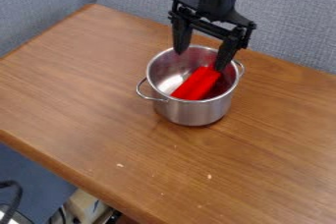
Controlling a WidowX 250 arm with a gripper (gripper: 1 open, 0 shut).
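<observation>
A steel pot (184,110) with two loop handles stands on the wooden table, a red elongated object (197,84) lying inside it. My black gripper (199,45) is open above the pot, its two fingers spread wide, one over the pot's back left, the other over its right side, with nothing held between them.
The wooden table (85,81) is clear to the left, front and right of the pot. Grey padded walls stand behind and to the left. Some cables and hardware show below the table's front left edge.
</observation>
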